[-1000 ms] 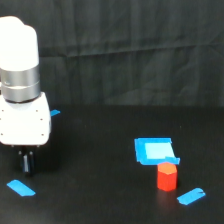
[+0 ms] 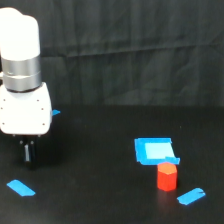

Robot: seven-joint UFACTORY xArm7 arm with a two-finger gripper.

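My white gripper [image 2: 28,152] is at the far left of the camera view, its dark fingers hanging low over the black table behind a blue tape strip; whether they are open or shut is unclear. A red hexagonal block [image 2: 166,176] sits at the right, in front of a white square bordered with blue tape [image 2: 143,150], apart from my gripper.
Blue tape strips lie on the table at front left [image 2: 21,187], front right [image 2: 191,195] and behind the arm [image 2: 56,112]. The middle of the black table [image 2: 100,170] is clear. A dark curtain hangs at the back.
My gripper has risen slightly. The red block and the tape marks are where they were.
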